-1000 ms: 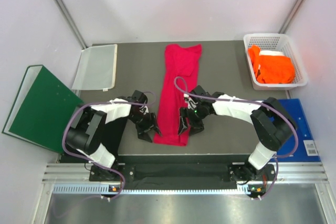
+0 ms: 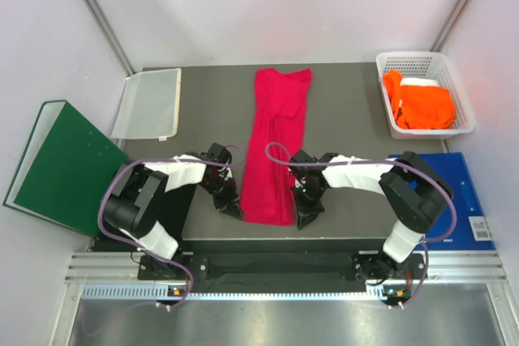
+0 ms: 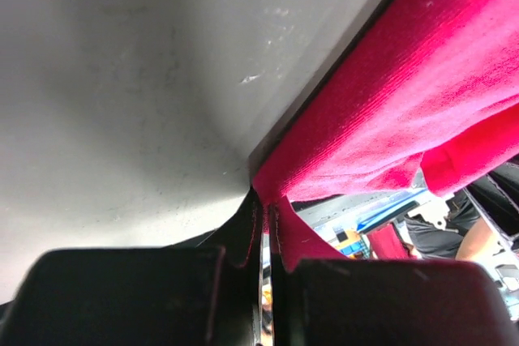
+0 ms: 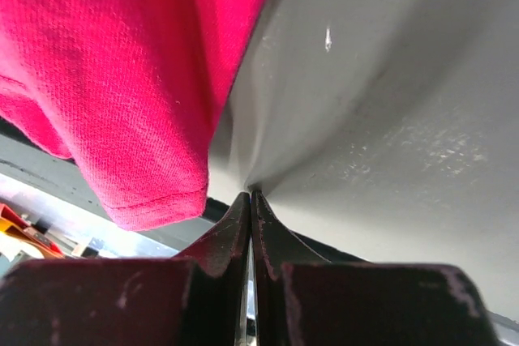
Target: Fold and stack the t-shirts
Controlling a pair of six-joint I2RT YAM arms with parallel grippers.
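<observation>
The pink T-shirt [image 2: 263, 164] lies as a long narrow strip down the middle of the grey table, its lower end near the front edge. At its lower left corner my left gripper [image 2: 241, 216] is shut on the cloth; the left wrist view shows the pink fabric [image 3: 349, 119] pinched at the fingertips. My right gripper is shut with nothing between its fingers. Just left of those fingers, in the right wrist view, the shirt's bottom corner [image 4: 166, 200] hangs free with a small gap.
A white basket [image 2: 466, 125] holding folded orange cloth stands at the back right. Flat on the right is a blue folder [image 2: 466, 208]. A translucent board [image 2: 146, 103] and a green binder [image 2: 73, 168] occupy the left. Bare table [image 2: 215, 103] lies on both sides of the shirt.
Both grippers went from open to shut, the left one on its corner. My right gripper missed the pink T-shirt's lower right corner, and its fingers came together with no cloth between them. The right gripper has moved right, and the shirt's right corner now sits outside its fingers.
</observation>
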